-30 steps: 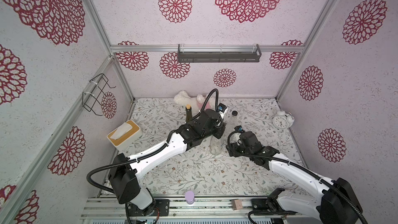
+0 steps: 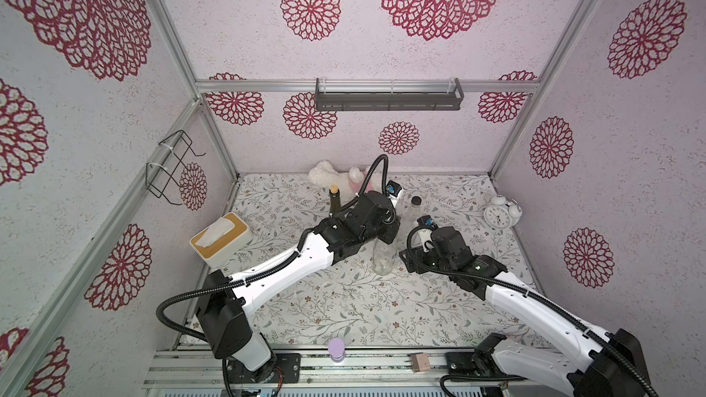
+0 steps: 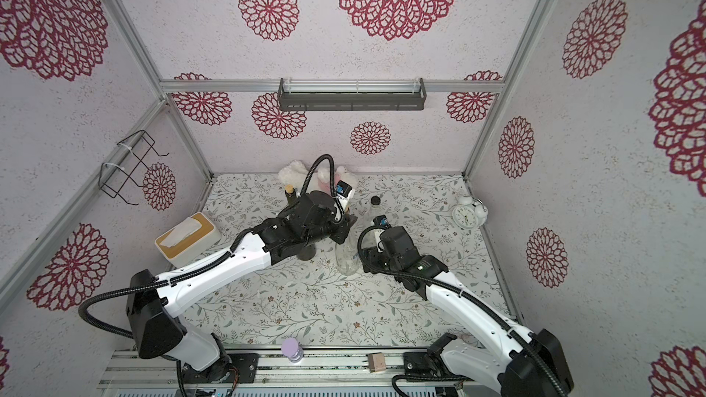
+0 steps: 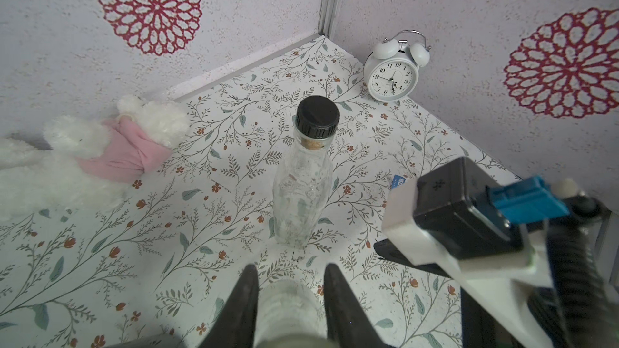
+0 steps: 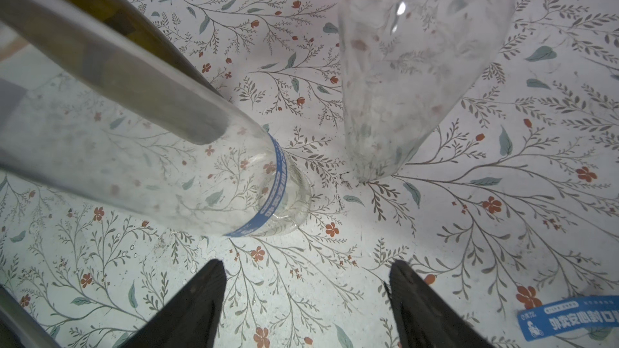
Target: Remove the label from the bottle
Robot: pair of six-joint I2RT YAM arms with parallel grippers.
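Note:
A clear bottle [image 2: 383,258] with a blue band [image 5: 265,198] low around it stands near the middle of the table. My left gripper is shut on its upper part, seen in the left wrist view. To the bottle's right, my right gripper is open, nothing between its fingers. In the right wrist view the bottle is beyond these fingers, to the upper left, apart from them. A loose blue strip [image 5: 570,317] with white characters appears at the lower right of that view, seemingly flat on the table.
Another clear bottle [image 4: 303,183] with a black cap stands behind, close to both grippers. A dark bottle [image 2: 334,199] is on the left. A plush toy [image 4: 122,151] is at the back; an alarm clock [image 2: 501,212] sits at right. The front table [image 2: 353,316] is clear.
My right gripper has shifted slightly; since about a second ago it has gone a little left and higher up, covering more of the black-capped bottle. The left arm stays almost still on its bottle.

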